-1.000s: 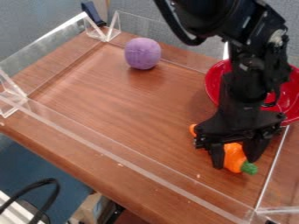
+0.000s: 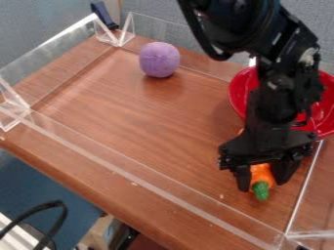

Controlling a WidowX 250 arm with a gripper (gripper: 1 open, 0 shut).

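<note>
An orange carrot toy point(image 2: 261, 177) with a green top lies on the wooden table near its right front, mostly hidden under my black gripper point(image 2: 261, 166). The gripper is low over it, its fingers either side of the carrot; whether they are closed on it is unclear. Behind the arm sits a red bowl point(image 2: 240, 90) at the right. A purple ball point(image 2: 159, 59) rests at the back middle.
Clear acrylic walls point(image 2: 85, 130) border the wooden table point(image 2: 111, 112). The middle and left of the table are otherwise bare. A black cable point(image 2: 46, 210) hangs off the near left side.
The carrot's green top has swung leftward and downward in the view, so the carrot points more toward the front. The gripper has shifted only slightly.
</note>
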